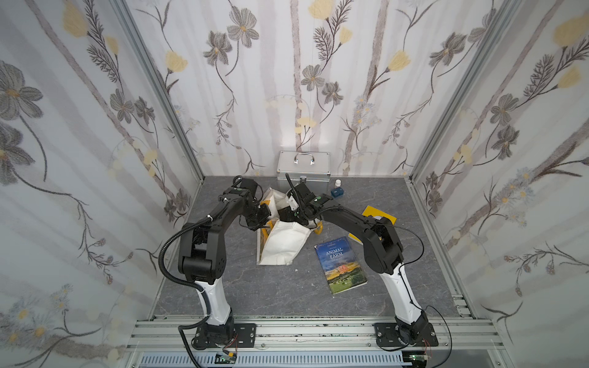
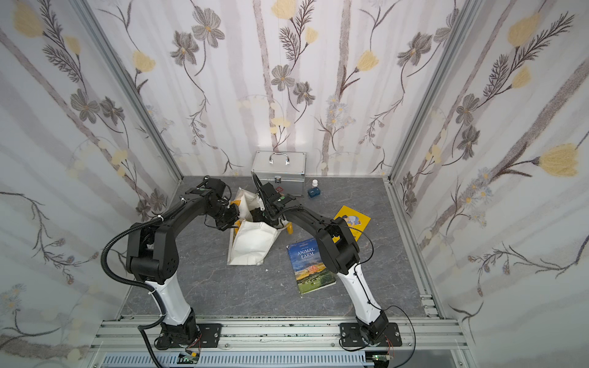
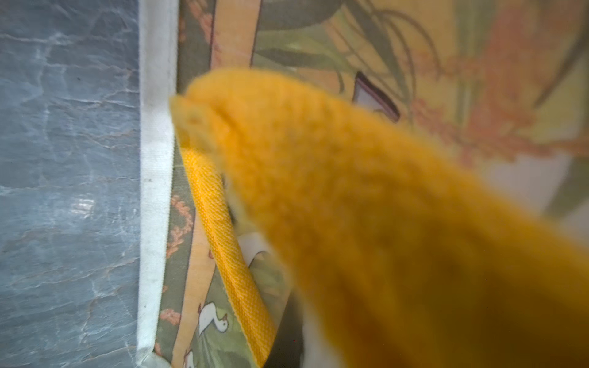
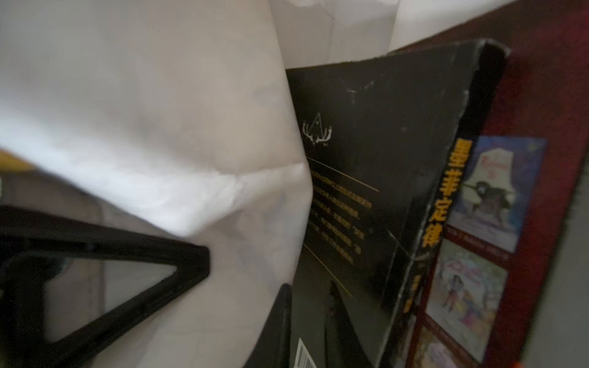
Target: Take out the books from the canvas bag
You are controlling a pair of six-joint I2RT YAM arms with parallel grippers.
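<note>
The white-lined canvas bag [image 1: 285, 242] lies with its mouth open between my arms. Inside it, the right wrist view shows a black book [image 4: 362, 184] with yellow spine lettering, leaning against a dark red book [image 4: 540, 92]. My right gripper is down in the mouth, its narrow fingers parted in front of the black cover; contact cannot be told. My left gripper [image 1: 263, 216] is shut at the bag's left side. A blurred yellow strap [image 3: 306, 153] hides nearly all of it in its wrist view, so what lies between its fingers does not show.
An Animal Farm book [image 1: 340, 263] lies right of the bag, and a yellow book [image 1: 378, 213] farther back, partly behind my right arm. A silver case [image 1: 303, 162] and a blue bottle [image 1: 336, 189] stand behind. The front left table is bare.
</note>
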